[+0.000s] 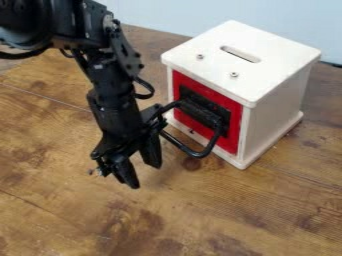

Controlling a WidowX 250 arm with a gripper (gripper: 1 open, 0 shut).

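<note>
My black gripper (139, 162) hangs low over the wooden table (80, 215) at centre-left, its two fingers spread apart with nothing visible between them. To its right stands a white wooden box (271, 110) with a red front (231, 143), a black panel and a slot in its top. A black handle-like bar on that front reaches out toward my gripper; whether the two touch is hard to tell.
The table is bare in the front and to the left. A pale wall (134, 15) runs behind, and the box takes up the back right.
</note>
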